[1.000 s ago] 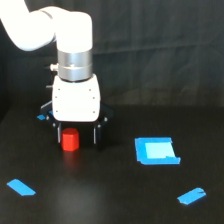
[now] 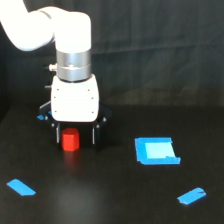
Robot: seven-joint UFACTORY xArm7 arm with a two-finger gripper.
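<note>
A small red hexagonal block (image 2: 70, 139) sits on the dark table at the left of the camera view. My white gripper (image 2: 77, 136) points down right over it. The dark fingers stand well apart, one near the block's left side and the other beyond its right side, with a gap on the right. The fingers look open. Whether the left finger touches the block I cannot tell.
To the right, blue tape frames a pale square (image 2: 159, 150) on the table. Blue tape strips lie at the front left (image 2: 20, 187) and front right (image 2: 191, 196). The table's middle and front look clear; a dark curtain hangs behind.
</note>
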